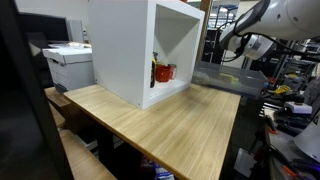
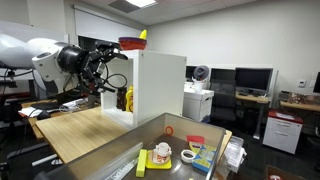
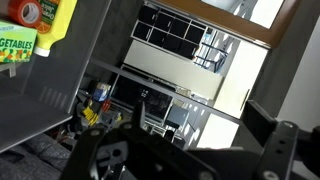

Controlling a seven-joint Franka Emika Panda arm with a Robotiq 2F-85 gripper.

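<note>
Open and with nothing between its fingers, my gripper is in the air; its dark fingers (image 3: 275, 140) stand far apart at the lower edge of the wrist view. In exterior view 2 the gripper (image 2: 112, 66) hangs above the wooden table, in front of the white shelf's open side. On the white shelf (image 1: 120, 45) stand a red mug (image 1: 162, 73), a dark bottle and a yellow bottle. A red bowl (image 2: 132, 43) rests on top of the shelf. No object touches the gripper.
Bare wooden tabletop (image 1: 165, 125) stretches before the shelf. Beyond the shelf, a grey bin (image 2: 115, 150) holds several toy items, among them a yellow block (image 2: 142, 165). The wrist view catches a green vegetables box (image 3: 15, 52) beside a red and yellow item (image 3: 52, 22).
</note>
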